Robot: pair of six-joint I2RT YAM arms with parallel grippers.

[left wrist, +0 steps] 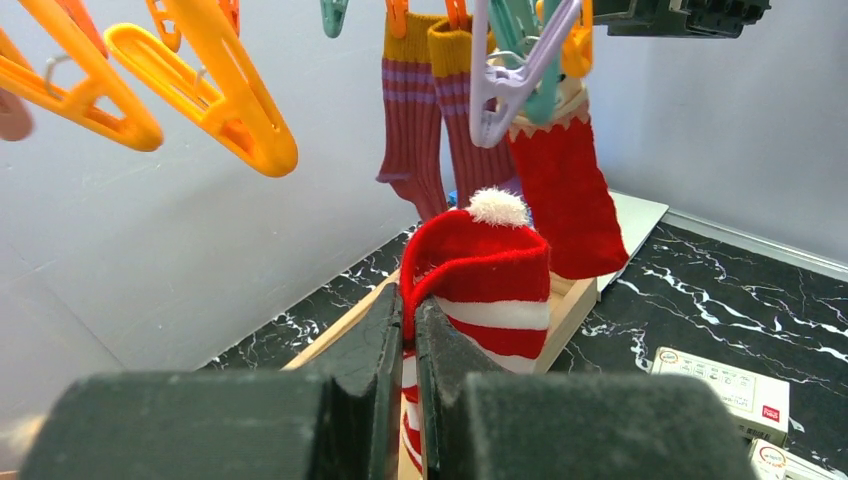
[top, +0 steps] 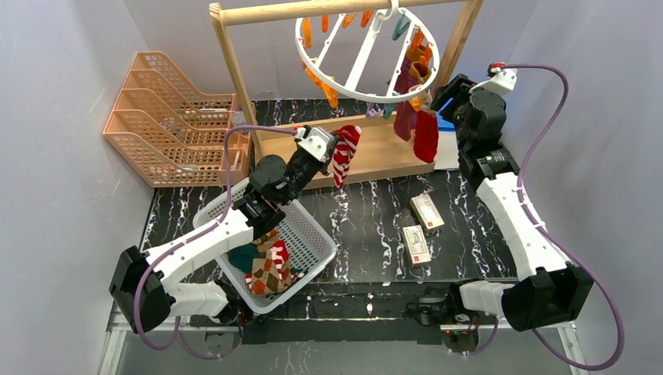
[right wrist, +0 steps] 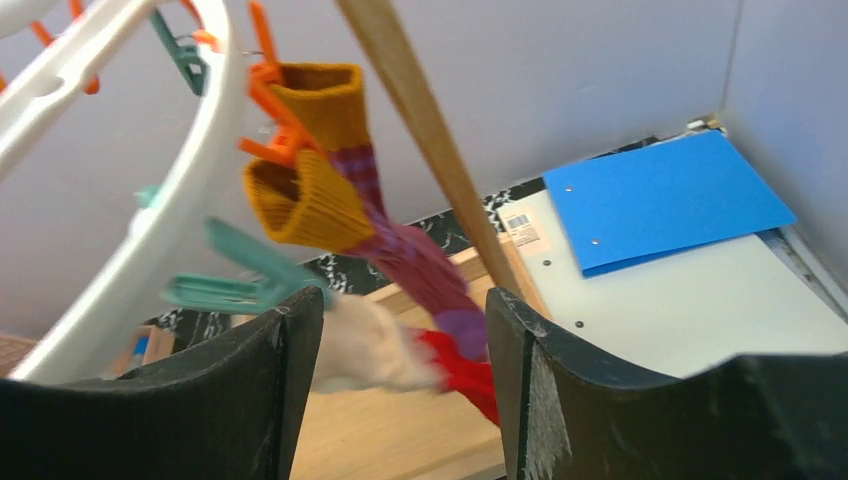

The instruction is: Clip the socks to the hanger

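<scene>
My left gripper is shut on the rim of a red-and-white striped sock (left wrist: 490, 270) with a white pompom, which hangs down below the hanger. The round white hanger (top: 367, 97) carries many coloured clips, among them an orange clip (left wrist: 215, 95) and a lilac clip (left wrist: 500, 95). Clipped at its right side hang purple socks with mustard cuffs (left wrist: 410, 115) and a red sock (left wrist: 568, 200) with a pale cuff. To the right of these stands my right gripper, open; the pale and red sock shows blurred beyond its fingers, apparently not held.
A grey basket (top: 317, 242) with more socks stands at the front left, below the left arm. Two small boxes (top: 426, 211) lie on the dark marbled table. The wooden stand's post (right wrist: 430, 130) rises near the right gripper. An orange rack (top: 168, 117) is at the back left.
</scene>
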